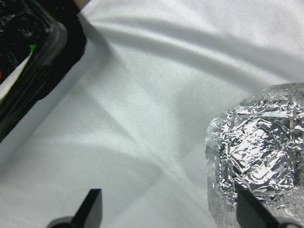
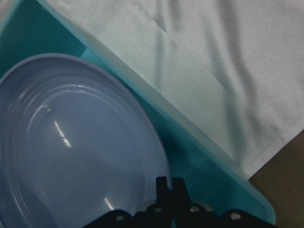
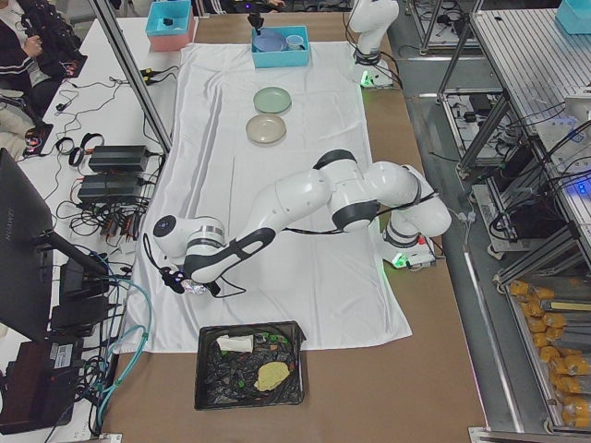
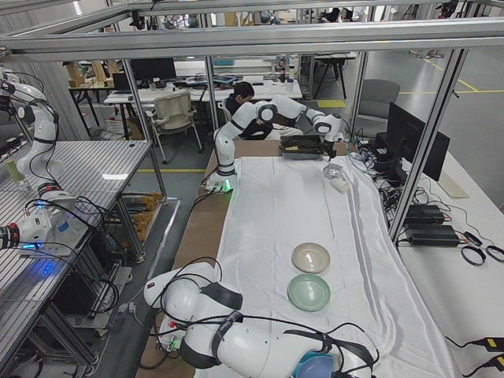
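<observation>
My left gripper is open above the white cloth, beside a crumpled foil item in clear wrap (image 1: 259, 152); the edge of the wrap shows between its fingers. A black lined tray (image 3: 249, 386), holding a white item and a yellow piece, lies just beyond. At the far end, my right gripper is at the blue plate (image 2: 76, 133), which sits in a teal bin (image 3: 282, 59). Its fingers are close together at the plate's rim; whether the rim is pinched is unclear.
A green plate (image 3: 271, 100) and a beige plate (image 3: 266, 128) lie in the middle of the cloth, with clear room around them. A monitor (image 3: 23, 258) and cables line the side table.
</observation>
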